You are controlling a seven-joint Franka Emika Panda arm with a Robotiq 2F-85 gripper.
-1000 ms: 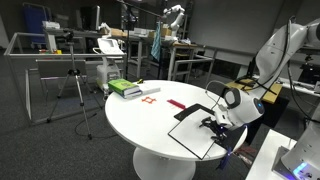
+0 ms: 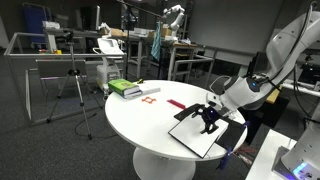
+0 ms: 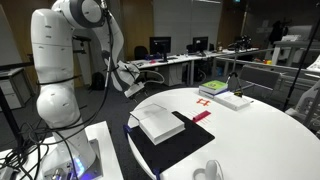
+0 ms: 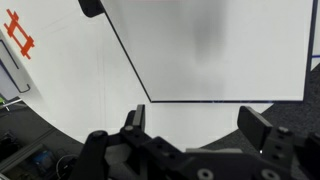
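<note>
A flat white box or panel [image 2: 192, 136] with dark edges lies on the round white table, over a black mat. In the wrist view the same white panel [image 4: 210, 50] fills much of the upper picture, with a corner and its near edge visible. My gripper stands open above the near side of the panel, fingers wide apart, and nothing shows between them. From the side, the gripper [image 2: 207, 120] is over the panel's near right part. Exterior view 2 shows the white box [image 3: 157, 124] resting on the black mat [image 3: 185, 145].
A red object [image 3: 202, 116] and a red-orange lattice shape [image 2: 150, 99] lie on the table. Green books [image 2: 124, 88] and a white box [image 3: 235, 101] stand at its far side. A white cup-like object [image 3: 213, 170] sits near the front. Much tabletop is clear.
The white panel appears to stay where it was.
</note>
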